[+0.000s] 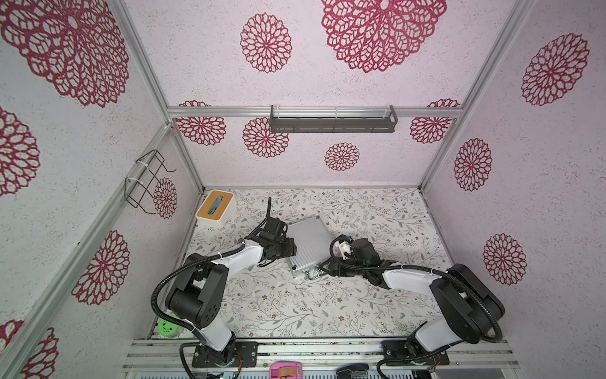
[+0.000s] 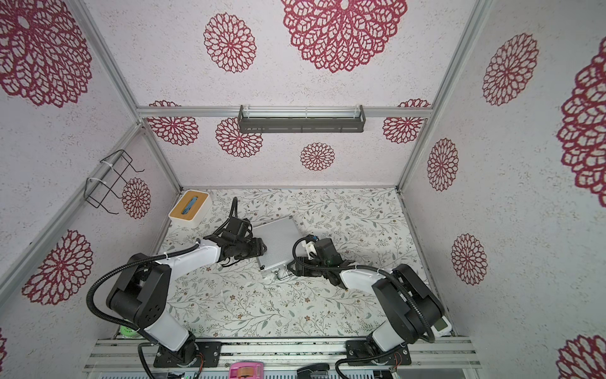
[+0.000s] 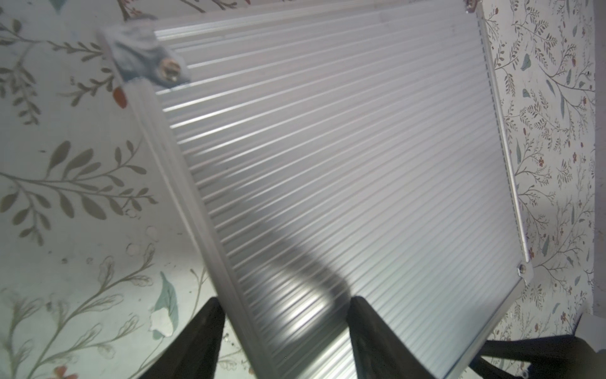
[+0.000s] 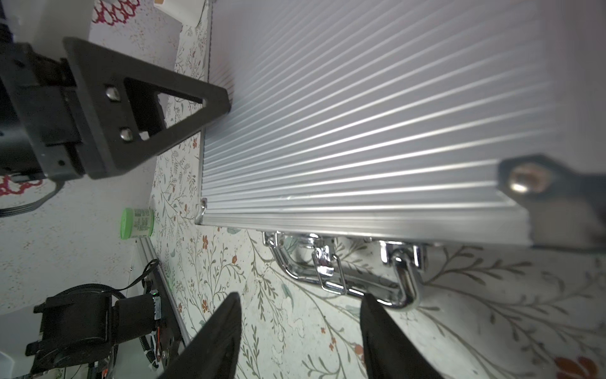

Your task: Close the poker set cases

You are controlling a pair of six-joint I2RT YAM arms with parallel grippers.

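Observation:
A silver ribbed case (image 1: 306,240) lies on the table with its lid down. Its latch and handle (image 4: 328,271) hang on the front side, below the lid's edge. My left gripper is at the case's left edge, fingers part open over the rim and lid. My right gripper is low at the case's front right, fingers apart, facing the latch and handle, with nothing visible between them. Whether the lid is fully shut cannot be seen.
A cream box (image 1: 214,214) with a blue item sits at the back left. A green container (image 4: 135,222) stands by the left wall near the front. The back right of the table is clear. A grey shelf (image 1: 332,123) is on the back wall.

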